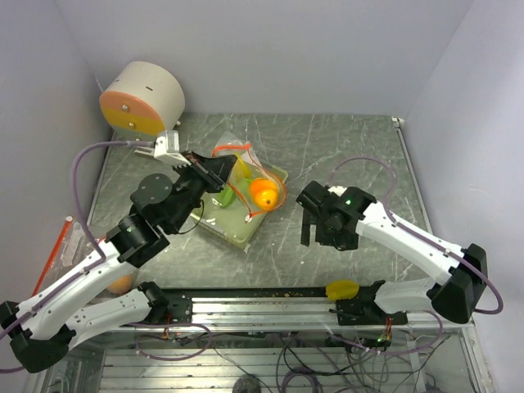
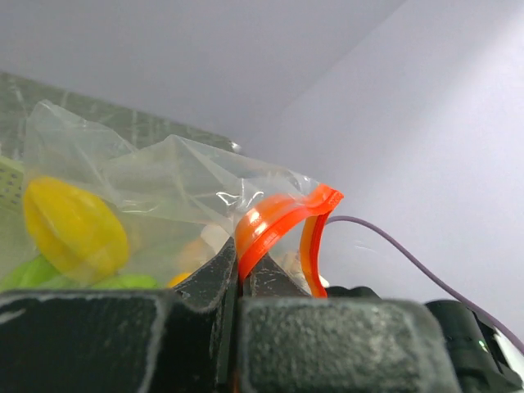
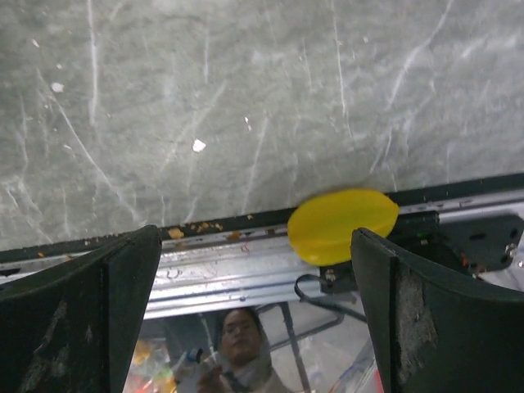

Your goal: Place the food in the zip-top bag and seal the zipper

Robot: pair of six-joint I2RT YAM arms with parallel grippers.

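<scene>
The yellow starfruit lies outside the bag, on the table's front edge beside the right arm's base. In the right wrist view this starfruit shows beyond the right finger. My right gripper is open over the table, nothing between its fingers. My left gripper is shut on the orange zipper rim of the clear bag, holding it up. The bag's mouth gapes. Inside are an orange fruit, a yellow fruit and green food.
A pale green basket stands under the bag, partly hidden by the left arm. A round bread-box-like container sits at the back left. Another zip bag lies at the left. The table's right half is mostly bare.
</scene>
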